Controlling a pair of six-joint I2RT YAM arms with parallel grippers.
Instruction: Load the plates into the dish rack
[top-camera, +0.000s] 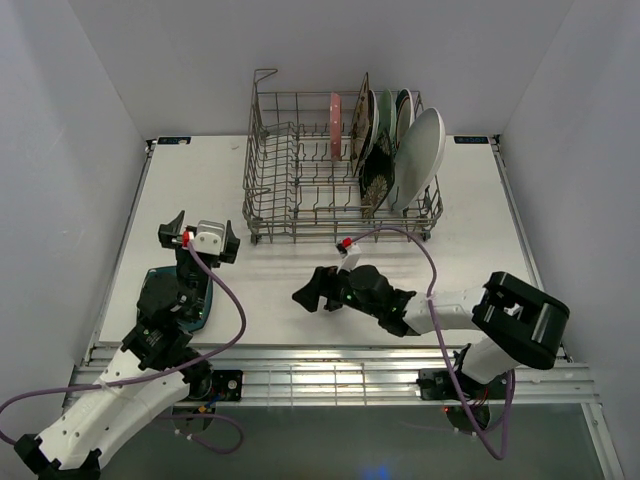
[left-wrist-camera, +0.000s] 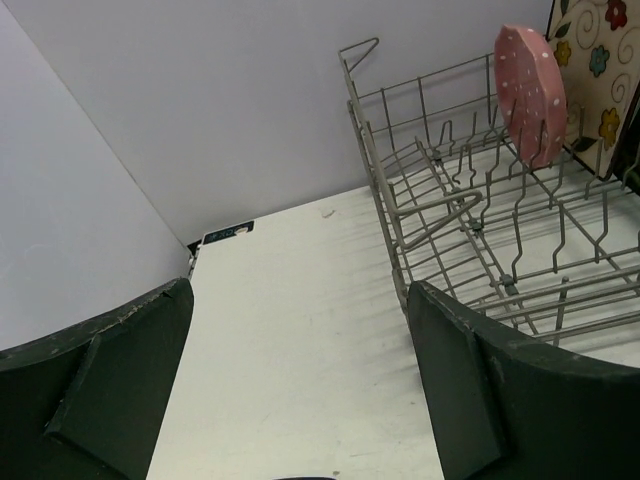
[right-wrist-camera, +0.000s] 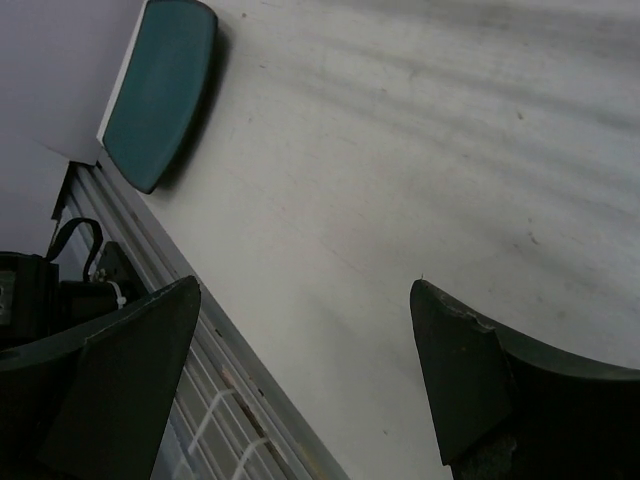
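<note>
The wire dish rack (top-camera: 292, 225) stands at the back, with a pink plate (top-camera: 335, 125) upright mid-rack and several plates, including a large white one (top-camera: 424, 160), standing in its right part. A teal plate-like piece (right-wrist-camera: 158, 90) lies at the left of the worktop, partly hidden under my left arm in the top view. My left gripper (top-camera: 199, 232) is open and empty, just left of the rack's front corner. My right gripper (top-camera: 318, 288) is open over bare worktop in front of the rack, nothing between its fingers.
The rack's left half is empty. The worktop (top-camera: 270, 300) before the rack is clear, with free strips at both sides (top-camera: 480, 200). Metal rails (top-camera: 320, 370) run along the front edge, and walls enclose the back and sides.
</note>
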